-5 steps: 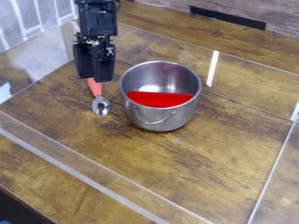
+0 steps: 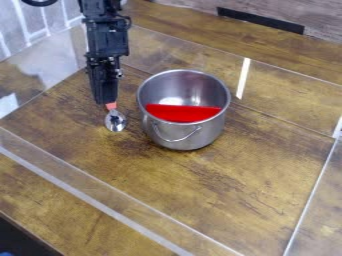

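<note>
My gripper [image 2: 107, 94] reaches down from the top left, shut, its tip over a utensil with an orange-red handle [image 2: 112, 107] and a shiny metal head [image 2: 116, 123] lying on the wooden table. I cannot tell whether the fingers touch the handle. Right of it stands a steel pot [image 2: 183, 135] with a wire handle on its front and a red piece [image 2: 182, 112] inside.
The wooden table [image 2: 227, 200] is clear at the front and right. Pale translucent strips run along its left and right sides. A dark edge lies at the back right.
My gripper has narrowed in view and turned, now hanging over the utensil's handle, hiding more of it. The pot and utensil look unmoved.
</note>
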